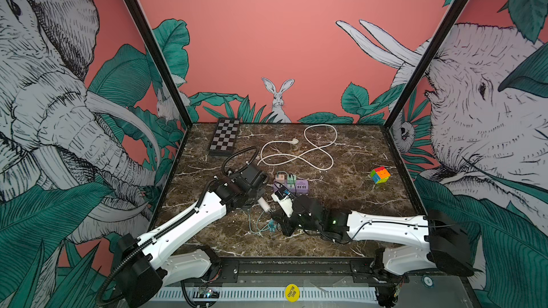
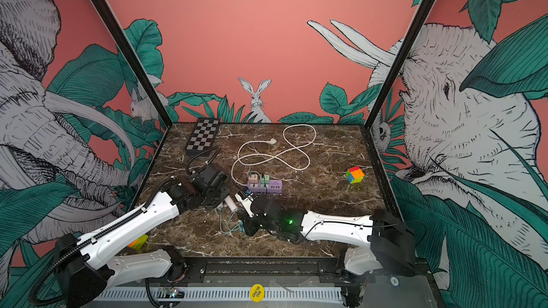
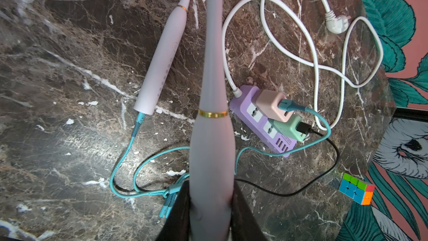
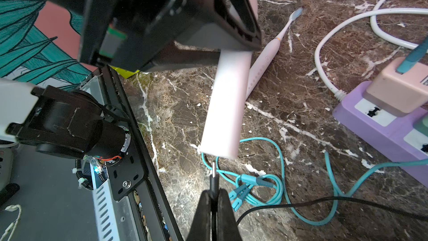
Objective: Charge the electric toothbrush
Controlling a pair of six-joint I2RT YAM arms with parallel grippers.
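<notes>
A pale pink toothbrush with a gold ring (image 3: 212, 147) is held in the air, my left gripper shut around its body. Its flat base end (image 4: 225, 120) points down toward my right gripper. That gripper is shut on the thin plug of a black charging cable (image 4: 312, 204). The plug's silver tip (image 4: 214, 169) sticks up just below the base, apart from it in the right wrist view; any socket there is hidden. A second pink toothbrush (image 3: 161, 62) lies on the table, a teal cable plugged into its base.
Behind the grippers, a purple power strip (image 1: 301, 186) carries a pink adapter (image 3: 270, 104) and a green adapter (image 3: 289, 127). A bundled teal cable (image 4: 254, 187) lies below. White cord (image 1: 326, 148), chessboard box (image 1: 224, 135) and colored cube (image 1: 379, 174) stand farther off.
</notes>
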